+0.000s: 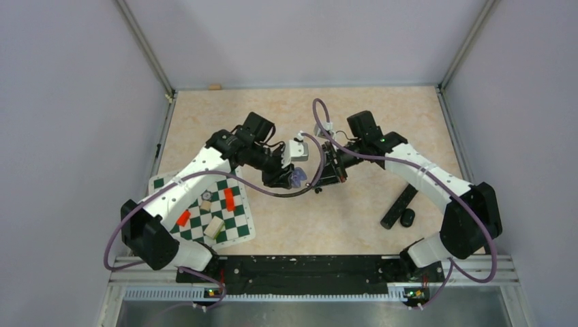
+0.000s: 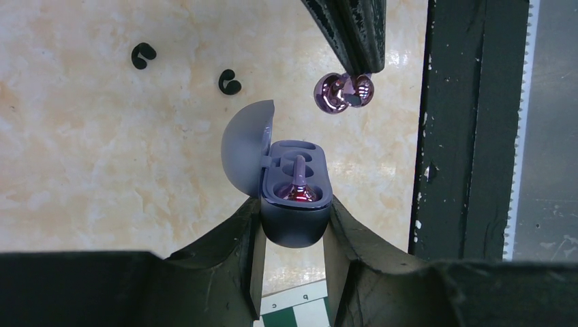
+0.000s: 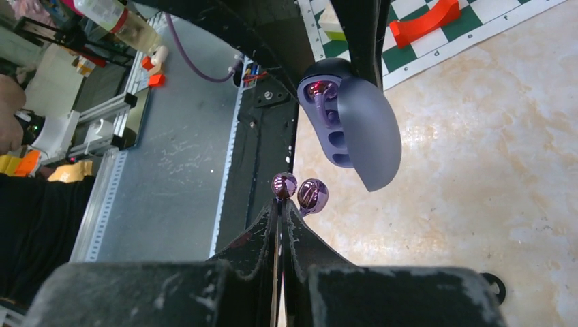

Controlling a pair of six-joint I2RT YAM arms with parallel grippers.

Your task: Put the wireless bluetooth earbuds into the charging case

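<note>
The purple-grey charging case (image 2: 294,226) is gripped in my shut left gripper, with its rounded lid (image 2: 246,148) swung open. One earbud (image 2: 300,193) sits in an end compartment, stem visible above its shiny purple-red body; the other wells look empty. A second shiny purple earbud (image 3: 312,196) is at the tips of my shut right gripper, caught by a thin part while its two rounded lobes protrude. That earbud hangs apart from the case (image 3: 326,139), in front of its open side. In the top view the two grippers face each other over mid-table.
Small black curled pieces (image 2: 230,82) lie on the table. A green-and-white checkered board (image 1: 240,230) with orange and wooden blocks is at the left. A long black object (image 1: 399,206) and a round black one (image 1: 407,217) lie at the right. The middle foreground is clear.
</note>
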